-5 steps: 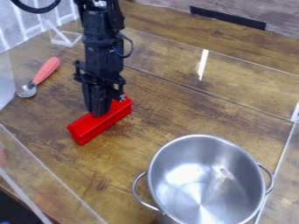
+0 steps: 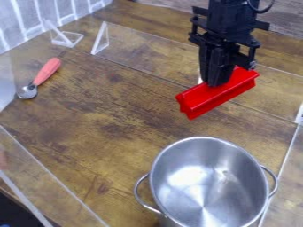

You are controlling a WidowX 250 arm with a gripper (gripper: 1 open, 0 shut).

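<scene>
My black gripper [image 2: 215, 73] is at the upper right of the camera view, shut on a red rectangular block [image 2: 217, 96], which it holds tilted above the wooden table [image 2: 95, 124]. Its fingertips are mostly hidden by the block and the gripper body. A steel pot [image 2: 207, 182] with two side handles stands at the lower right, below and apart from the block.
A scoop with a red handle [image 2: 48, 71] lies at the left. White stands and a white railing are at the back left. The middle of the table is clear.
My gripper has moved right with the red block in it, from the left-middle of the table to beyond the pot's far side, and the block is now raised.
</scene>
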